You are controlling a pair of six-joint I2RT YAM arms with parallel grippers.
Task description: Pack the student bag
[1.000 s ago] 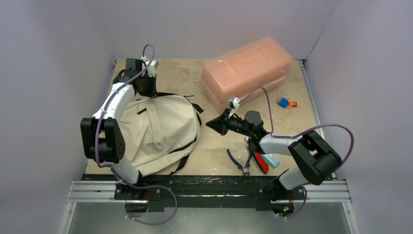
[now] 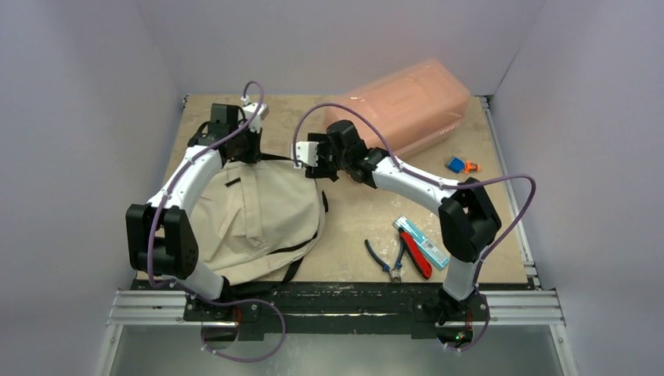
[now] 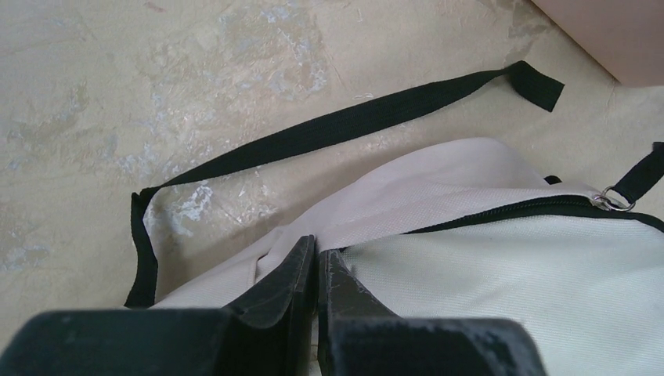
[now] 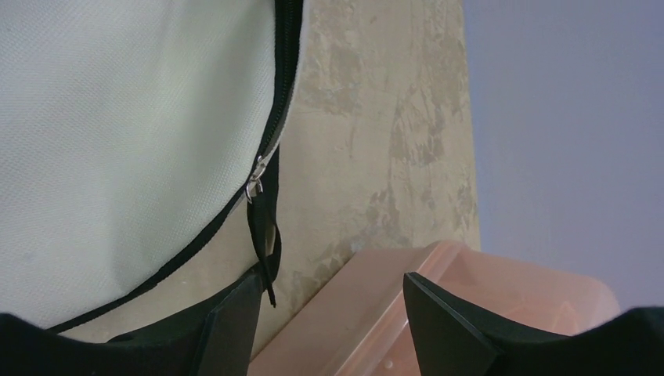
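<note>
The cream student bag lies on the left half of the table, its black zipper running along the far edge. My left gripper is shut on the bag's fabric at that edge; the cloth bunches at the fingertips. Over the bag's far right corner, my right gripper stands part open and empty. In the right wrist view, the zipper's metal ring and black pull tab hang just ahead of the left-hand finger, outside its grasp as far as I can tell.
A translucent pink box stands at the back right, close beside my right gripper. Pliers, a red-handled tool and a light-blue packet lie front right. Small blue and orange items sit farther right.
My right gripper has swung left and back from the table's middle to the bag's corner, and its fingers have opened. My left gripper has shifted slightly right and forward with the bag edge.
</note>
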